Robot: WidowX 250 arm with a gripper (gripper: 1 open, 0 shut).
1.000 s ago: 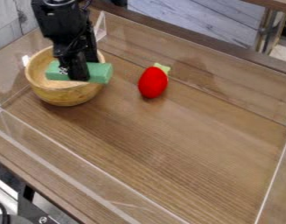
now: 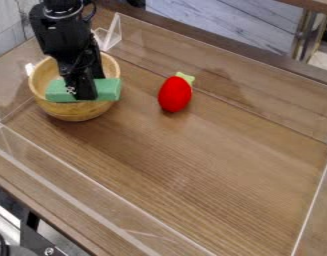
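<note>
My black gripper (image 2: 78,78) reaches down from the top left over a wooden bowl (image 2: 68,108), holding a green block (image 2: 99,88) across the bowl's front rim. A red oval object (image 2: 175,94) lies on the table to the right of the bowl, with a small light green piece (image 2: 185,76) just behind it.
The wooden table (image 2: 206,170) is clear across its front and right. Its edge runs along the back right and the left, with a dark cable at the lower left.
My gripper and the green block have shifted left and toward the front. The red object stays in place.
</note>
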